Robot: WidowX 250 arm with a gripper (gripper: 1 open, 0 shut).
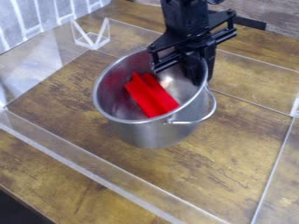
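Note:
A shiny steel pot [156, 127] with a side handle is tilted toward the camera, a red bar-shaped object [149, 94] lying inside it. The black gripper [197, 63] is at the pot's back right rim, its fingertips hidden or too dark to tell whether they grip the rim.
The wooden surface [222, 162] is bordered by clear plastic walls. A small clear bracket [93, 35] stands at the upper left, by a grey brick-patterned wall. The front and right of the wood are clear.

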